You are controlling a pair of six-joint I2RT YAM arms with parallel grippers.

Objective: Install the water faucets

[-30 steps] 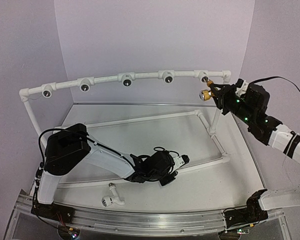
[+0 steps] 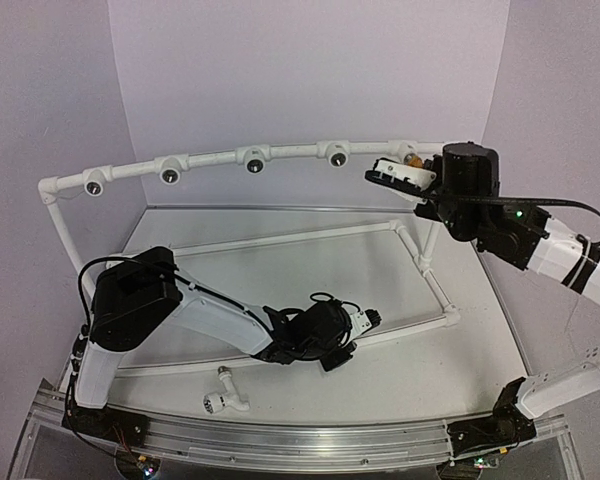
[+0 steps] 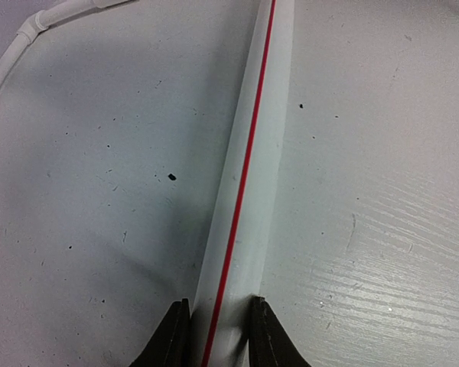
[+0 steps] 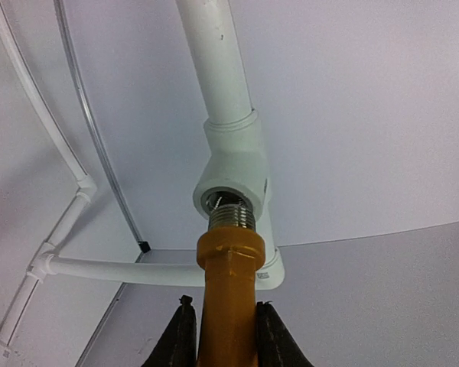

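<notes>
My right gripper is shut on an orange-brown faucet (image 4: 231,283), whose threaded end (image 4: 231,216) sits at the mouth of a white tee fitting (image 4: 237,160) on the upper pipe; how far it is inserted I cannot tell. In the top view that arm's wrist (image 2: 460,190) covers the frame's upper right corner, beside this rightmost outlet. My left gripper is shut on a white pipe with a red stripe (image 3: 243,183), low on the front of the frame in the top view.
Other tee outlets (image 2: 254,160) line the upper pipe to the left. A loose white fitting (image 2: 225,398) lies on the floor in front of the lower frame. The floor at front right is clear.
My right wrist has turned about the faucet at the rightmost outlet, its housing swinging up and over. The left arm has not moved.
</notes>
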